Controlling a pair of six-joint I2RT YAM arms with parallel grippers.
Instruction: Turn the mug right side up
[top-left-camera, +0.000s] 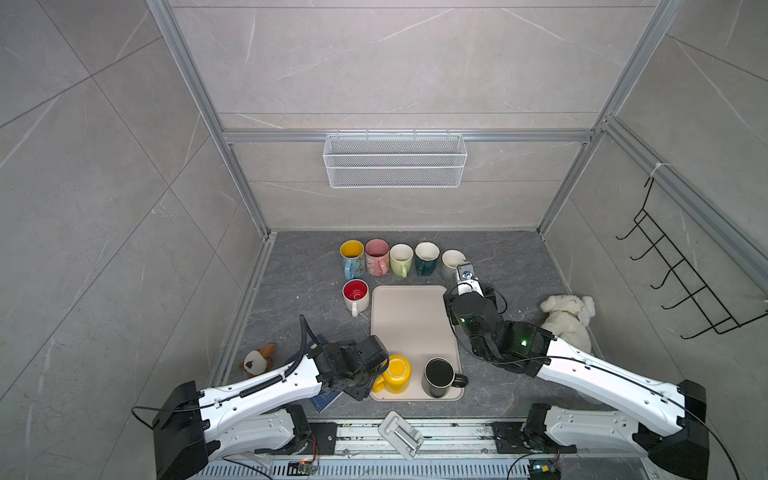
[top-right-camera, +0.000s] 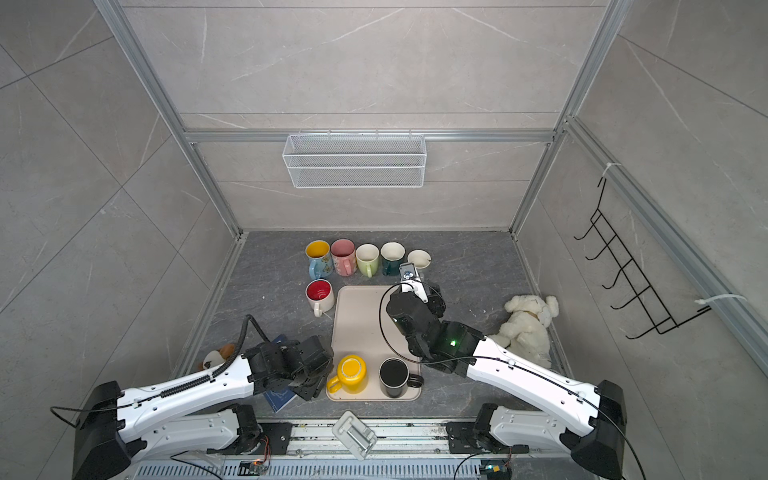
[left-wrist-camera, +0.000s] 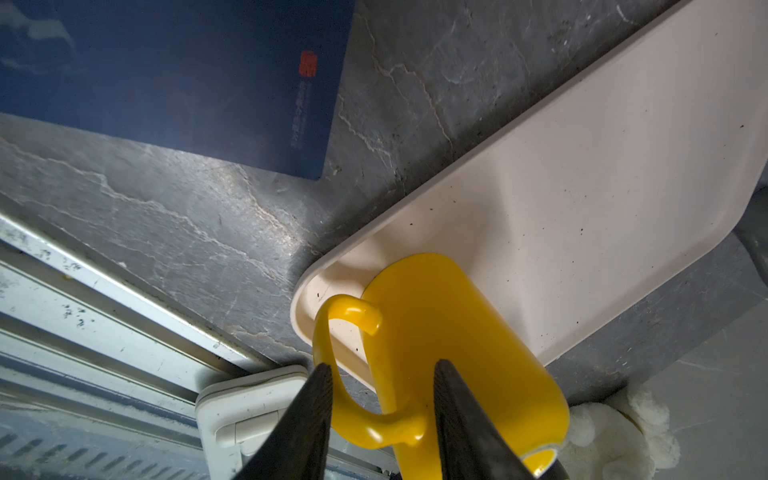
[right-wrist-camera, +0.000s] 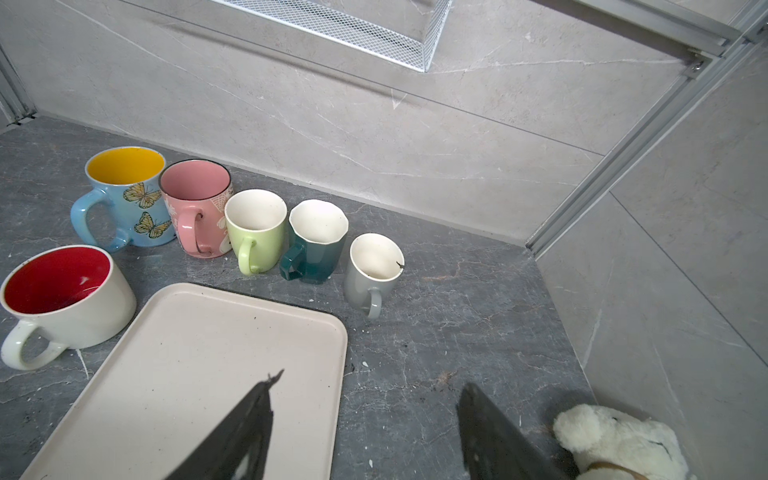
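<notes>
The yellow mug (top-left-camera: 397, 371) (top-right-camera: 352, 370) (left-wrist-camera: 456, 336) sits upside down on the beige tray (top-left-camera: 406, 318) (left-wrist-camera: 608, 200), its handle toward the left. My left gripper is over that handle, fingers apart on either side of part of it, not visibly closed on it. My right gripper stands open above the tray's right side, nothing between its fingers, facing the back wall.
A black mug (top-left-camera: 438, 376) stands right of the yellow one. Several upright mugs (right-wrist-camera: 318, 240) line the back, with a red-lined mug (right-wrist-camera: 80, 312) at left. A plush toy (top-left-camera: 568, 320) lies far right, a blue mat (left-wrist-camera: 176, 88) at left.
</notes>
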